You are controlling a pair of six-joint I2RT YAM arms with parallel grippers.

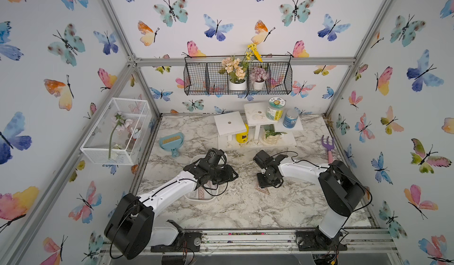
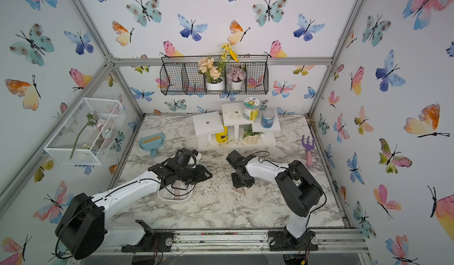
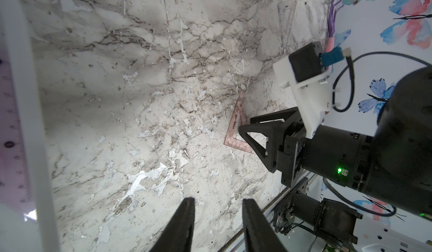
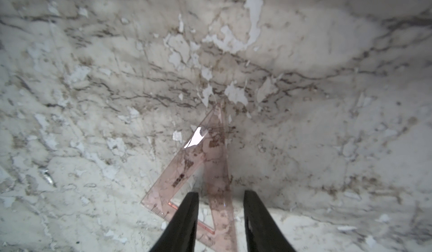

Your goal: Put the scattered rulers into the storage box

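A clear pinkish triangle ruler (image 4: 219, 175) lies flat on the marbled table in the right wrist view. My right gripper is over it, fingers part open, one long side of the triangle showing between the fingertips; I cannot tell whether they touch it. In the left wrist view the same triangle (image 3: 233, 126) pokes out beside the right fingers. The white storage box (image 1: 202, 196) stands under my left arm, with a pinkish ruler (image 3: 13, 148) inside it. Beside the box my left gripper hangs open and empty above bare table. Another clear ruler (image 3: 285, 20) lies farther back.
White shelves (image 1: 230, 123) with cans stand at the back. A blue dustpan (image 1: 171, 143) is at the back left, a purple fork (image 1: 328, 146) at the right. Open table lies in front between the arms.
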